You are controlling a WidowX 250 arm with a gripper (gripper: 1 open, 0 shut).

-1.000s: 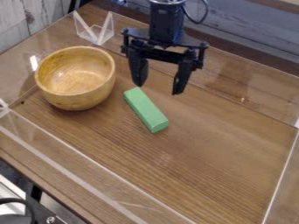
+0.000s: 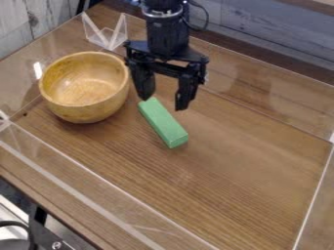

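A green rectangular block [image 2: 164,123] lies flat on the wooden table, right of a wooden bowl [image 2: 81,86]. The black gripper [image 2: 164,80] hangs above and behind the block, over the middle of the table. Its fingers are open.
A clear plastic object [image 2: 107,31] stands at the back left. The right and front of the wooden table [image 2: 235,186] are bare. Grey walls border the left and back.
The arm and gripper have shifted a little to the left and look narrower. The block and bowl have not moved.
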